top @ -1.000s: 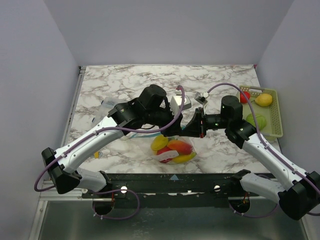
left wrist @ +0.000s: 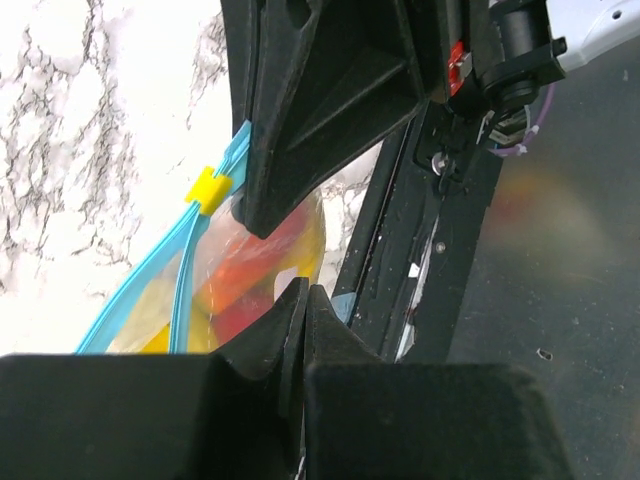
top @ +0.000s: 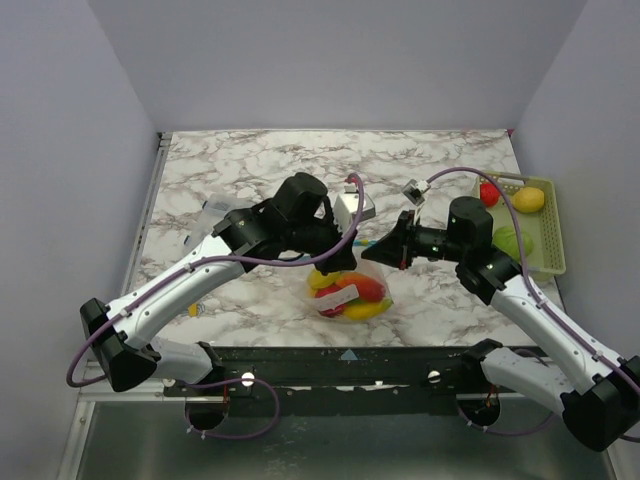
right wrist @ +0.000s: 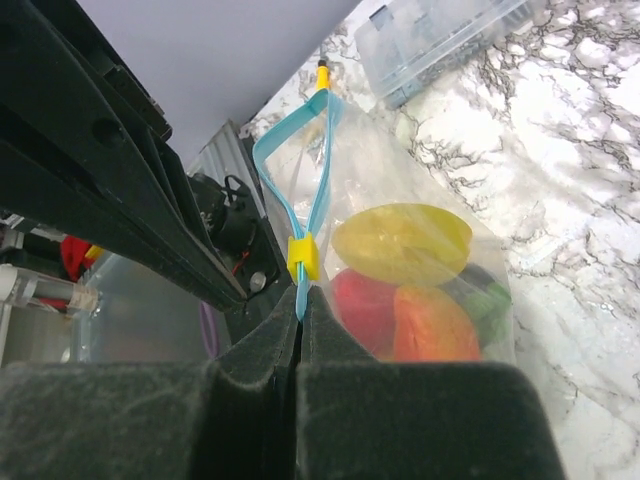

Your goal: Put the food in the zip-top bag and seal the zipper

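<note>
The clear zip bag (top: 345, 295) holds several pieces of food, among them a yellow one (right wrist: 405, 243), a red one (right wrist: 362, 305) and an orange one (right wrist: 432, 325). Its blue zipper edges (left wrist: 182, 270) spread apart on the far side of the yellow slider (right wrist: 303, 257). My right gripper is shut on the zipper end, just beside the slider. Close by, my left gripper is shut with nothing between its fingers; slider and zipper lie outside them. In the top view both grippers meet above the bag and partly hide its mouth.
A green basket (top: 555, 235) with more food stands at the right. At the left lies a clear plastic box (top: 208, 218). A small yellow item (top: 195, 309) rests near the front left. The back of the marble table (top: 330, 155) is free.
My left gripper has gone from slightly open to shut. Its fingers missed the yellow slider and came together beside it. The right gripper has moved slightly right and toward the back with the zipper end.
</note>
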